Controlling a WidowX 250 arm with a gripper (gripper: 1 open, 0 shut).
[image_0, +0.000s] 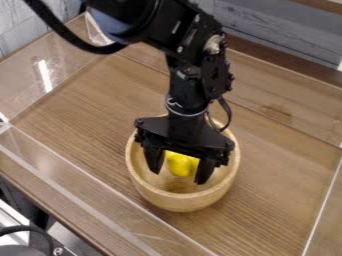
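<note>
My gripper (179, 158) is lowered into a light wooden bowl (181, 200) near the middle of the table, its black fingers standing open on either side of a yellow object (181, 163) that lies inside the bowl. Whether the fingertips touch the yellow object cannot be told, as the gripper body hides part of it.
The wooden table (80, 110) is clear around the bowl, to the left, behind and to the right. Pale panels run along the back and left edges. A black cable hangs at the lower left corner.
</note>
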